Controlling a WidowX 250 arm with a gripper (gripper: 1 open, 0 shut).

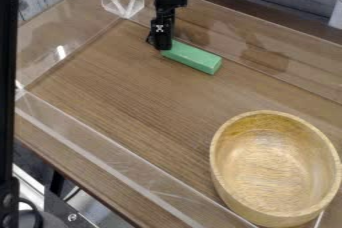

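A green rectangular block [194, 59] lies on the wooden table in the upper middle. My black gripper [159, 39] hangs at the block's left end, low over the table; its fingers are small and dark, and their spacing is hard to make out, though nothing shows held. A round light-wood bowl [273, 169] sits at the lower right.
A clear plastic piece [122, 2] stands at the upper left, left of the arm. Clear plastic borders run along the table's left and lower-left edges. The middle and left of the table are free.
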